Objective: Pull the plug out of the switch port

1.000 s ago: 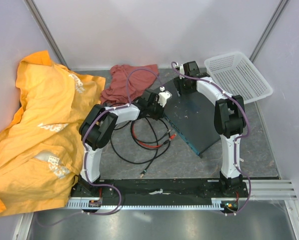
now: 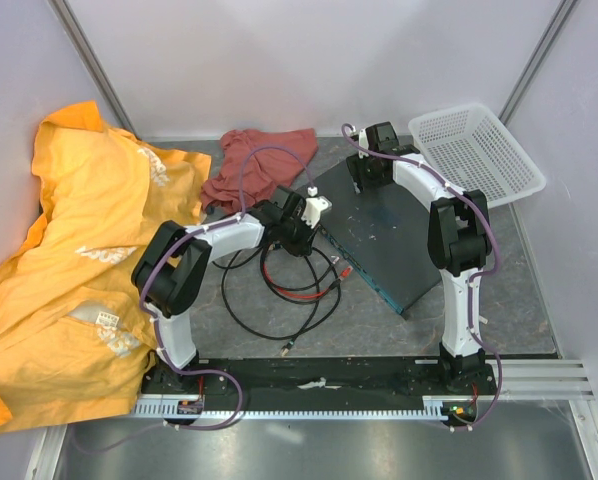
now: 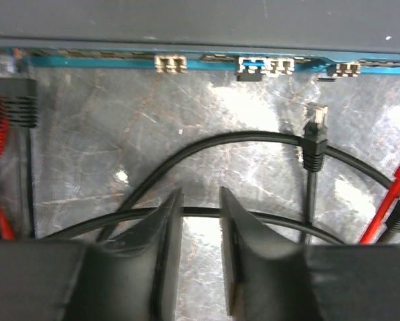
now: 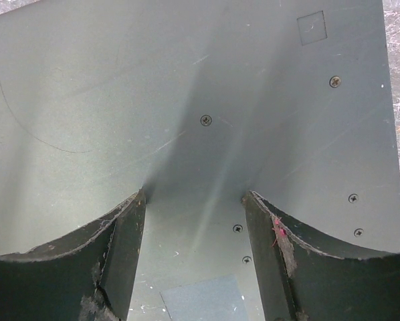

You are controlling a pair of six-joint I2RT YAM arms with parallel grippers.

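The switch (image 2: 384, 235) is a dark flat box lying at a slant, with a blue port edge (image 3: 106, 62) across the top of the left wrist view. A black plug (image 3: 314, 144) lies on the table apart from that edge, its clear tip toward the ports. At the far left, more black plugs (image 3: 16, 100) reach up to the port edge; whether they are seated I cannot tell. My left gripper is partly open and empty, back from the ports, with black cable passing beneath its fingers. Over the switch's top, my right gripper is open and empty.
Black and red cables (image 2: 299, 292) lie coiled in front of the switch. A reddish cloth (image 2: 264, 155) is at the back, a white basket (image 2: 529, 180) at the back right, and yellow fabric (image 2: 79, 270) on the left. Bare table (image 2: 239, 335) shows at front left.
The left arm has drawn back leftward, its gripper shifting left and slightly frontward from the switch edge. The switch's front corner sits slightly farther right and frontward. The right arm stays put.
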